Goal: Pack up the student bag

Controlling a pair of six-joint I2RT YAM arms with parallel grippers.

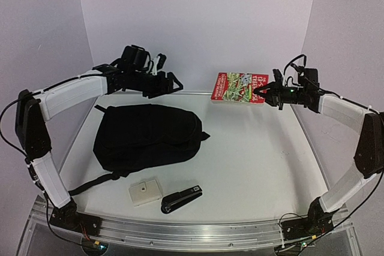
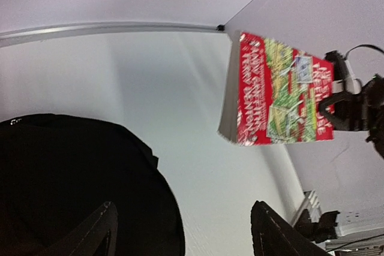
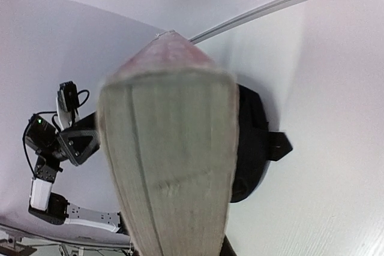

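Note:
A thick red book with a colourful cover hangs in the air above the table's far right. My right gripper is shut on one end of it; in the right wrist view the book's page block hides most of the fingers. Over the far left, my left gripper stands open with nothing between its fingers. Below it a black bag lies flat on the table, its strap trailing toward the front left. Whether the bag's mouth is open cannot be made out.
Near the front of the table lie a cream wallet-like case and, just right of it, a black stapler. The right half of the white table is bare beneath the book. Walls close in on both sides and the back.

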